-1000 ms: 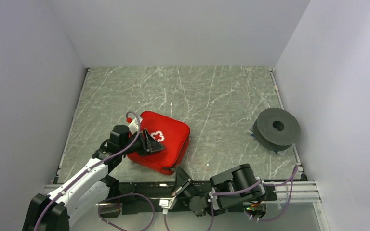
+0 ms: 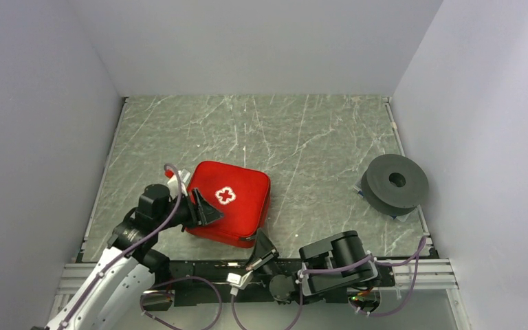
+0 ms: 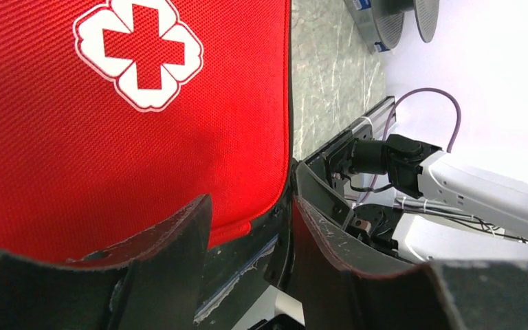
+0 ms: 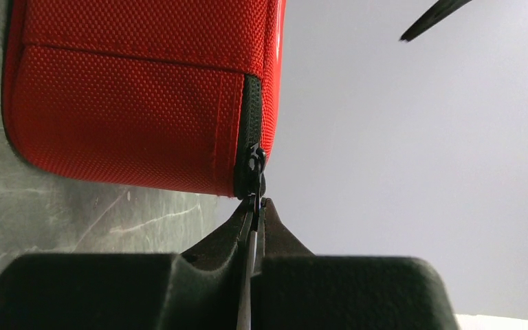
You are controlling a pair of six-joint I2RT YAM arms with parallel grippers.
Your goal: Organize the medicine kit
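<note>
A closed red medicine kit (image 2: 232, 185) with a white cross emblem lies at the front middle of the table. Over its left part hangs my left gripper (image 2: 208, 214), its fingers spread apart with nothing between them; the lid (image 3: 234, 124) fills much of the left wrist view. At the kit's front right corner, my right gripper is shut on the black zipper pull (image 4: 255, 168). The dark zipper (image 4: 250, 110) runs along the kit's edge from there. What is inside the kit is hidden.
A dark grey spool (image 2: 394, 180) stands at the right side of the table. Walls enclose the table at the back and sides. The back and centre of the tabletop (image 2: 254, 127) are bare.
My left gripper has drawn back left from over the kit's middle. The kit has turned slightly, and its front right corner has shifted a little. The right arm has moved only slightly.
</note>
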